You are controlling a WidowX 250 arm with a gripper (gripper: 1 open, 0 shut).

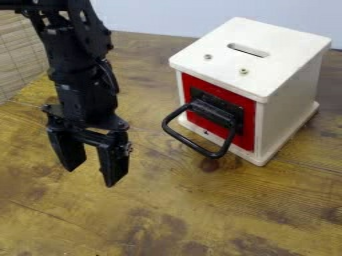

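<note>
My black gripper [90, 160] hangs above the wooden table at the left, its two fingers apart and nothing between them. To its right stands a white box [254, 62] with a slot and two small knobs on its flat top. Its front has a red panel [250, 110] with a black fitting and a black loop handle [186, 139] sticking out toward the lower left. The gripper is apart from the handle, to its left.
The wooden table [201, 215] is clear in front of the box and gripper. A pale wall [160, 15] runs behind, and a woven mat or screen [16, 70] is at the far left.
</note>
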